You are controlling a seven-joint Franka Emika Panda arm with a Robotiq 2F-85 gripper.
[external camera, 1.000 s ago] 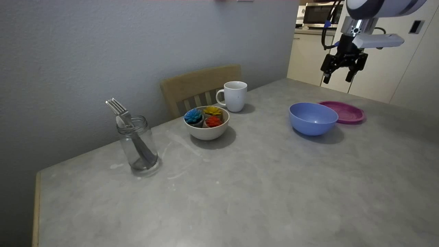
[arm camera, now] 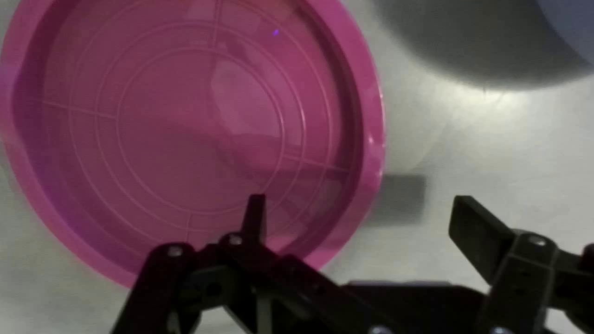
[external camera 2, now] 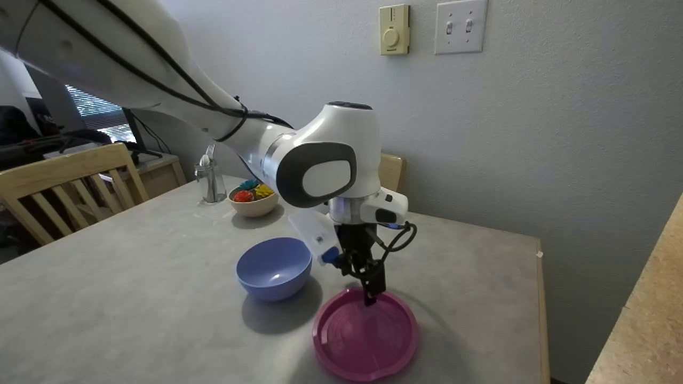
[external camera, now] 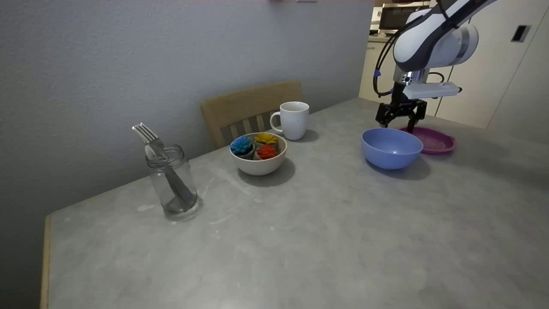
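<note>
A round magenta plate (external camera 2: 365, 339) with a raised rim lies flat on the table, right of the blue bowl (external camera 2: 274, 269). Over the plate's wall-side edge stands my gripper, pointing down with its fingers apart. In the wrist view its left finger (arm camera: 255, 220) overlaps the inside of the plate and its right finger (arm camera: 481, 239) is out over bare table, so the rim lies between them with space on both sides. Whether the left fingertip touches the plate cannot be told. From the other side, the bowl partly hides the plate (external camera: 435, 140).
Along the wall side stand a white mug (external camera: 294, 121), a white bowl (external camera: 258, 165) with blue, yellow and red succulents, and a glass jar (external camera: 175, 193) holding cutlery. A chair (external camera: 252, 105) backs onto that side. The table's middle is clear.
My arm has come down and moved left in exterior view 1, bringing the gripper from above the table to the plate's edge. The plate and bowl have not visibly moved.
</note>
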